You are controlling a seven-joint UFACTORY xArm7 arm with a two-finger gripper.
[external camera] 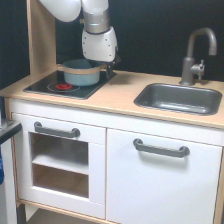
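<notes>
A teal pot (82, 74) stands at the back of the black cooktop (52, 88), on the left of the toy kitchen's counter. The white robot arm reaches down from the top of the camera view. Its gripper (108, 68) is at the pot's right side, close to the rim or handle there. The fingers are small and dark against the dark wall, so whether they are open or shut, or touch the pot, does not show clearly.
A red burner mark (62, 87) shows in front of the pot. To the right lie bare wooden counter (122, 90), a steel sink (180, 98) and a tall grey faucet (194, 58). Below are an oven door (84, 146) and a white cabinet door (160, 180), both closed.
</notes>
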